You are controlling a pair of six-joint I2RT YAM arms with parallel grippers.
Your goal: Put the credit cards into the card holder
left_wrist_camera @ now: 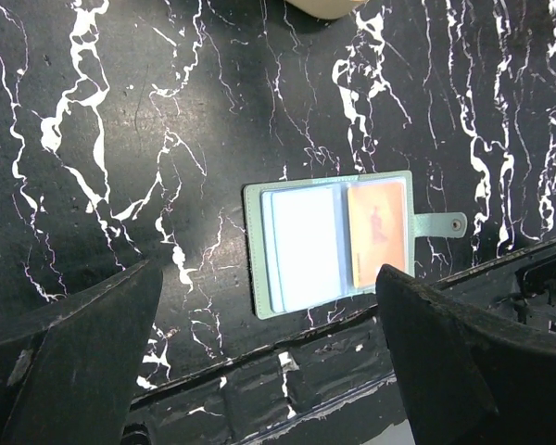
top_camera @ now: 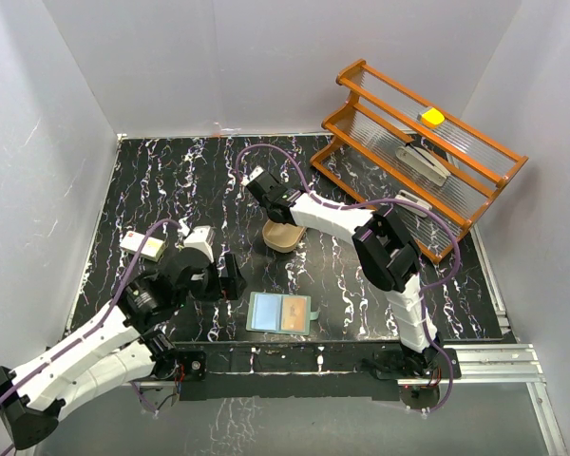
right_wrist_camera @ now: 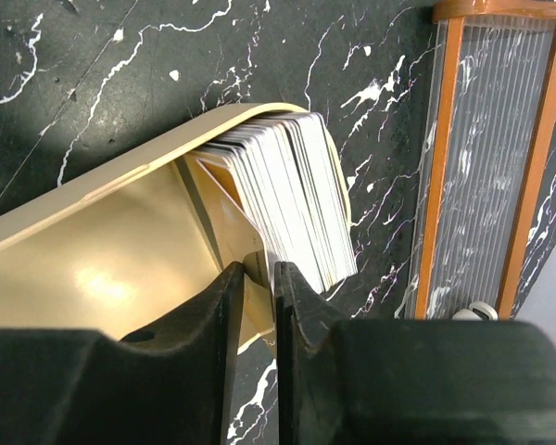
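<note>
A beige box (top_camera: 281, 239) at the table's middle holds a stack of cards (right_wrist_camera: 289, 195), upright at one end. My right gripper is over it, fingertips close together at the edge of the leaning front card; whether they grip it I cannot tell. The open card holder (top_camera: 278, 312) lies at the front edge, with a light-blue left side and an orange card (left_wrist_camera: 375, 232) in the right side. My left gripper (top_camera: 230, 275) hangs open left of and above the holder, nothing between its fingers.
A wooden rack (top_camera: 494, 177) fills the back right, with a yellow object (top_camera: 431, 117) on it. A pale packet (top_camera: 142, 245) lies at the left behind my left arm. The back-left table is clear.
</note>
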